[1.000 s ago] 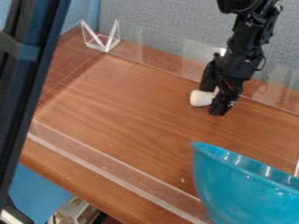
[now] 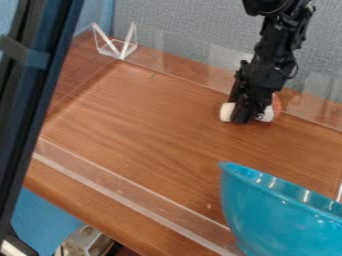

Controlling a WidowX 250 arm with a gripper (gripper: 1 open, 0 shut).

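Observation:
A black robot gripper [image 2: 249,106] is low at the back right of the wooden table, shut on a white object [image 2: 229,111] that lies horizontally at table level. The white object shows on both sides of the fingers. A small reddish-orange shape is partly visible behind the gripper at its right, mostly hidden.
A large turquoise bowl [image 2: 267,215] fills the front right. A clear plastic stand [image 2: 116,43] is at the back left. A clear strip runs along the back wall. A dark vertical frame covers the left edge. The middle of the tabletop [image 2: 140,125] is bare.
Over the last second the gripper has shifted slightly and its fingers have closed round the white object. Since a second ago little has moved.

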